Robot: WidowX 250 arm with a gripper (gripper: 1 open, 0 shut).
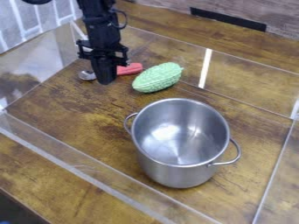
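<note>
The black gripper (104,68) hangs at the upper left of the camera view, over a red object (129,68) with a silver end (86,74), which lies on the wooden floor of the work area. Its fingers look shut, with nothing visible between them, though the tips are small in view. Right of it lies a green bitter melon (156,77). A steel pot (181,149) with two side handles stands at the lower right.
Clear walls or edges (24,122) run along the left side of the work area. The bare wood (70,149) at the lower left and at the upper right is free.
</note>
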